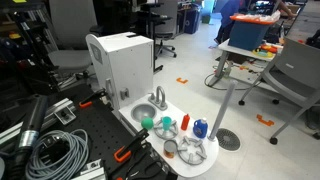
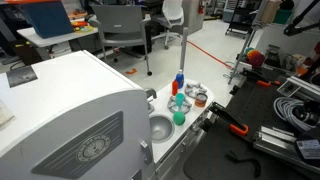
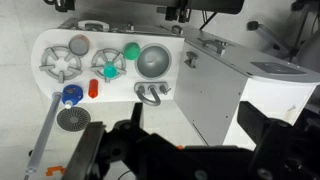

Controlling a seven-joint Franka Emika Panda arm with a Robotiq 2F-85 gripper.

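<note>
In the wrist view my gripper stands open, its dark fingers apart along the lower part with only white surface showing between them. Beyond them on the white counter lie a green round item, a teal item on a burner, a red bottle and a blue bottle. A small metal can stands near the burners. The grey sink bowl and its faucet are to their right. In the exterior views I cannot make out the fingers.
A white cabinet rises beside the sink end of the counter. Orange-handled clamps sit at the counter's edge, and coiled cable lies on the black table. A pale upright post stands at the far end.
</note>
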